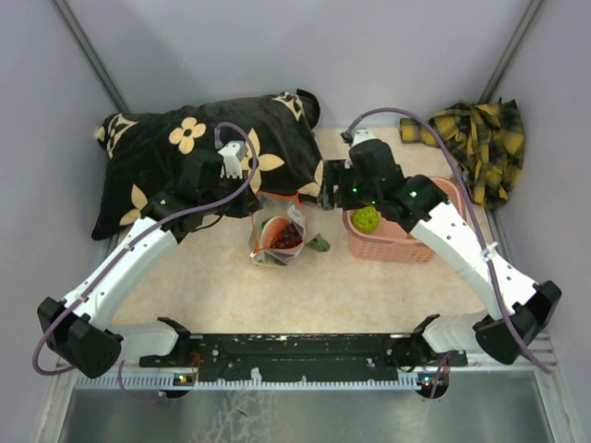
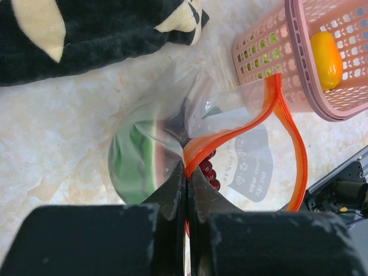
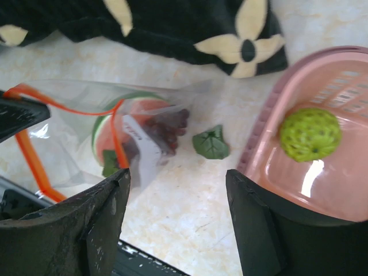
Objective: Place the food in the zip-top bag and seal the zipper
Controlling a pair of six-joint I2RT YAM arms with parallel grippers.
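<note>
A clear zip top bag (image 1: 280, 244) with an orange zipper stands on the table, its mouth spread open. Inside it are a watermelon slice (image 3: 103, 135) and dark red grapes (image 3: 167, 129). My left gripper is shut on the bag's orange rim (image 2: 198, 150). My right gripper is open, above the gap between bag and basket, nothing between its fingers. In the pink basket (image 1: 392, 249) lie a green bumpy fruit (image 3: 310, 134) and an orange-yellow item (image 2: 326, 60). A green leafy item (image 3: 211, 142) rests on the table beside the bag.
Behind the bag lies a dark flowered cushion (image 1: 208, 166), close to my left gripper. A yellow plaid cloth (image 1: 480, 152) sits at the back right. The front of the table is clear.
</note>
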